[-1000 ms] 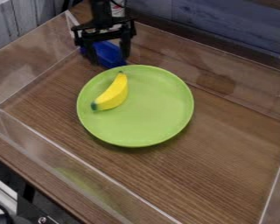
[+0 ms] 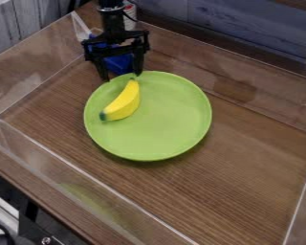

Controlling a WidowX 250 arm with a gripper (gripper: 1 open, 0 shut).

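Observation:
A yellow banana lies on the left part of a green plate. Just above the plate, at the top left, my black gripper hangs low over a blue object, its fingers apart on either side, near the plate's back edge. The blue object is partly hidden by the gripper, and I cannot tell exactly what it is.
The wooden table is clear to the right and in front of the plate. Walls of the enclosure border it at the back and left.
My gripper has moved a little toward the front, lower in the view and closer to the plate. The banana and plate stay where they were.

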